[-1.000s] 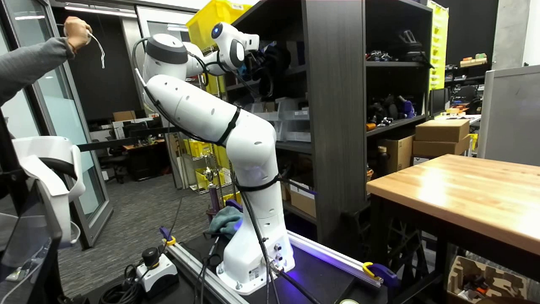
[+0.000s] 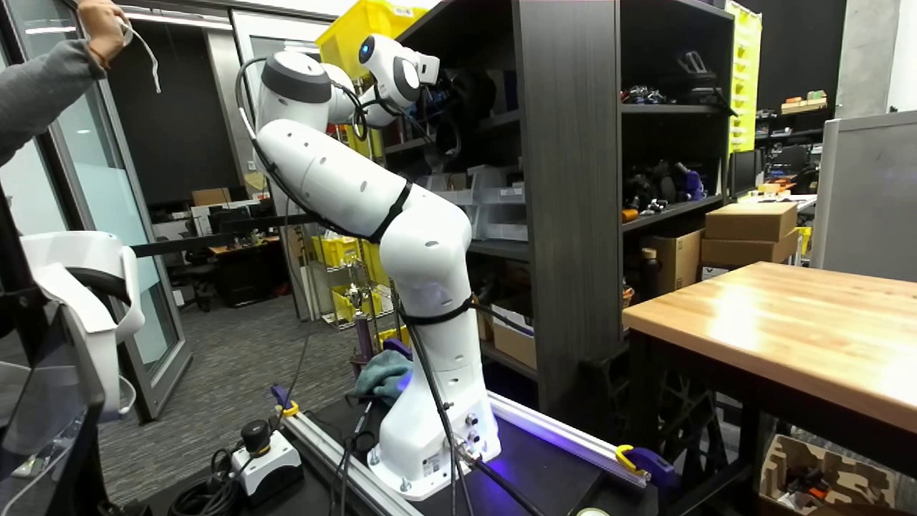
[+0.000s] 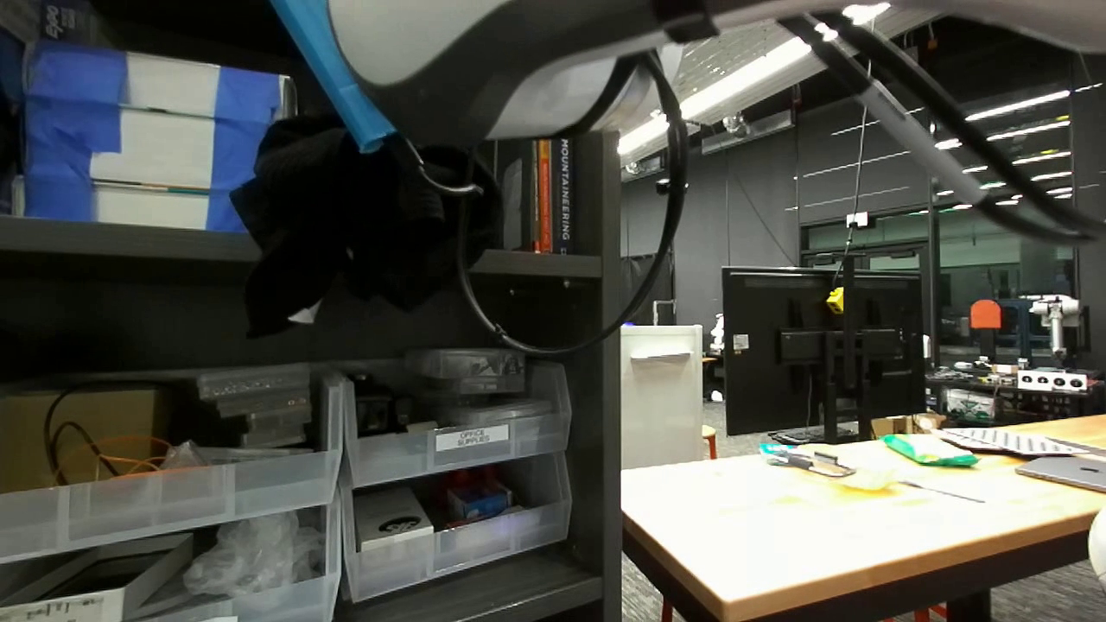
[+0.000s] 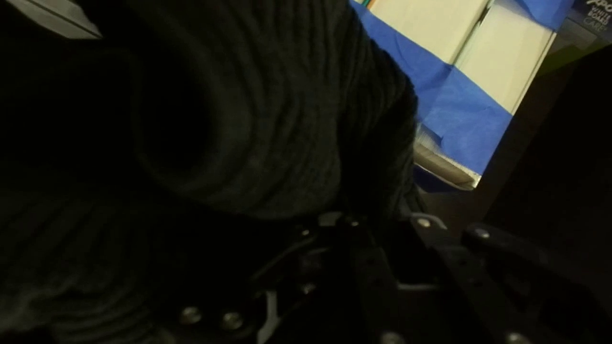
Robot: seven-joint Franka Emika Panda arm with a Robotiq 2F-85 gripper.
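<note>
A black ribbed knit cloth (image 4: 275, 114) fills much of the wrist view. My gripper is shut on it, though the dark fabric and shadow hide most of the pinch. In the second exterior view the black cloth (image 3: 332, 218) hangs in loose folds in front of the shelf, its lower end below the upper shelf board. My gripper's fingers cannot be told apart from the dark fabric there. From the first exterior view, the arm's white wrist (image 2: 400, 77) reaches toward the shelf unit at upper-shelf height.
White boxes with blue tape (image 3: 166, 135) stand on the upper shelf beside the cloth, with books (image 3: 544, 197) on its other side. Clear bins (image 3: 456, 446) fill the shelf below. A black cable loop (image 3: 664, 238) hangs from the arm. A wooden table (image 2: 799, 318) is to the right.
The upper arm has swung slightly right and the wrist has risen a little. A person's raised hand at the left edge has moved up and left.
</note>
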